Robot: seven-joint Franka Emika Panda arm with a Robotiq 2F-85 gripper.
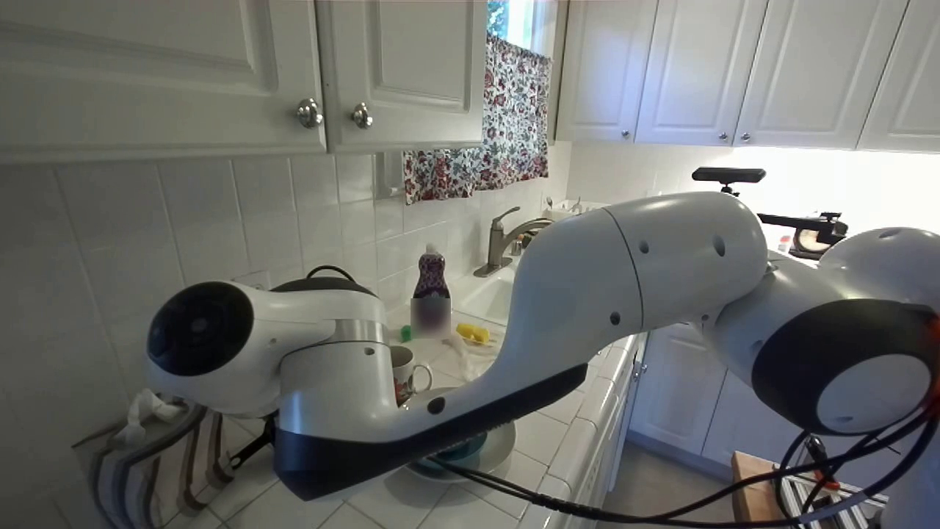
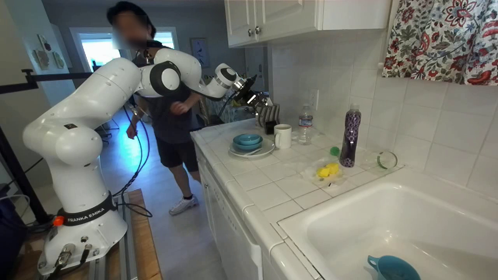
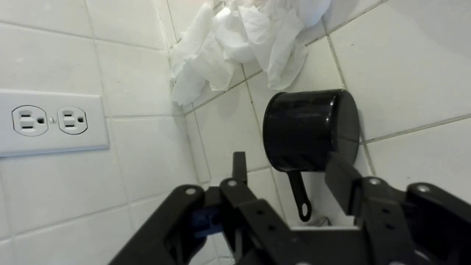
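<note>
In the wrist view a black cup (image 3: pixel 300 130) with a slim handle (image 3: pixel 300 194) lies on its side on the tiled counter. My gripper stands open, its fingers apart and nothing held between them. The cup shows beyond the fingertips, toward the right one; how far below cannot be judged. Crumpled white tissue (image 3: pixel 247 39) sits past the cup, near the wall. In exterior view 2 the gripper (image 2: pixel 261 105) hangs above the far end of the counter, by a striped cloth (image 2: pixel 268 114). Exterior view 1 has the gripper hidden behind the arm.
A white mug (image 2: pixel 283 136), a water bottle (image 2: pixel 305 125), stacked blue bowls (image 2: pixel 247 140) on a plate (image 2: pixel 267 150) and a purple soap bottle (image 2: pixel 350 140) occupy the counter. A wall outlet (image 3: pixel 50 121) is left of the gripper. A person (image 2: pixel 165 107) stands behind the arm.
</note>
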